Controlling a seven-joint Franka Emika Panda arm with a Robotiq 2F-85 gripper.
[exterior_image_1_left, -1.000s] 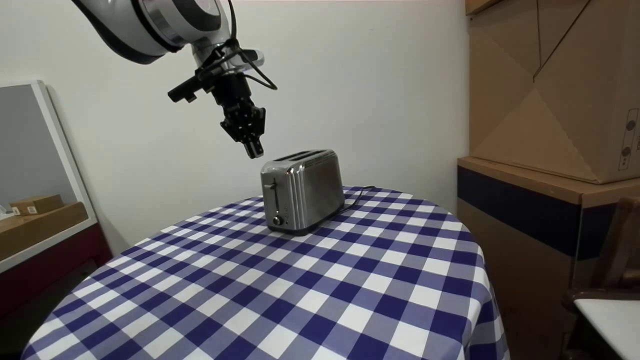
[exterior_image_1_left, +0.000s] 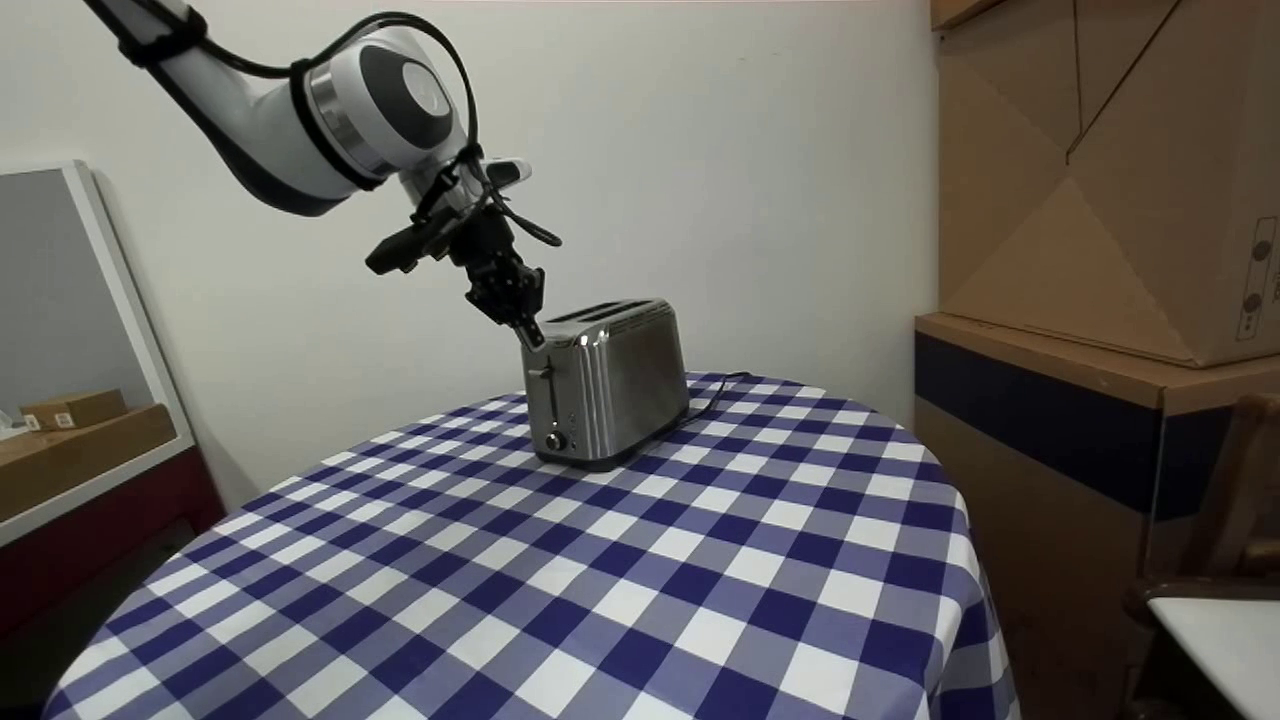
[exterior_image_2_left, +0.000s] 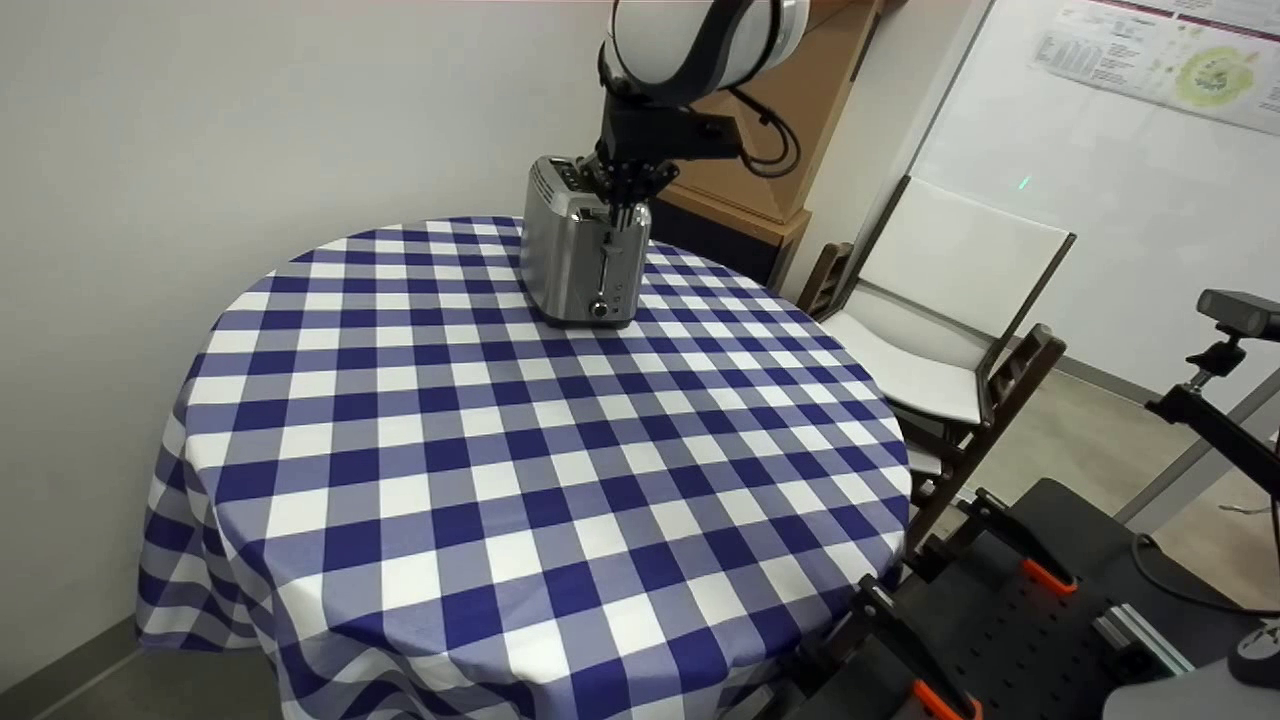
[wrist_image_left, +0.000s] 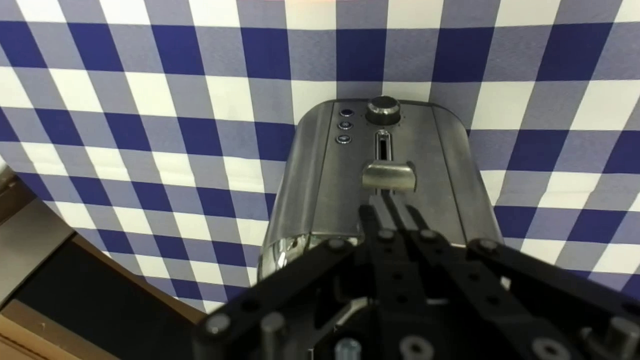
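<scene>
A silver toaster (exterior_image_1_left: 630, 382) stands upright on the checked table, its long slots facing up. On its narrow front face are a lever (wrist_image_left: 388, 175) near the top of a vertical track, a round knob (wrist_image_left: 383, 110) at the bottom and a column of small buttons (wrist_image_left: 344, 125). My gripper is shut, with nothing visible between its fingers. The tips point down at the front face, just above the lever; whether they touch it I cannot tell. In the second exterior view the gripper (exterior_image_2_left: 621, 223) covers part of the toaster's upper front.
The blue-and-white checked tablecloth (exterior_image_1_left: 540, 576) is bare around the toaster. A black cord (exterior_image_1_left: 717, 394) trails behind it. Cardboard boxes (exterior_image_1_left: 1104, 180) stand beyond the table's right side, and a chair (exterior_image_2_left: 936, 300) is there too.
My gripper has come down and slightly right, from above and left of the toaster to its upper front. The toaster has not moved.
</scene>
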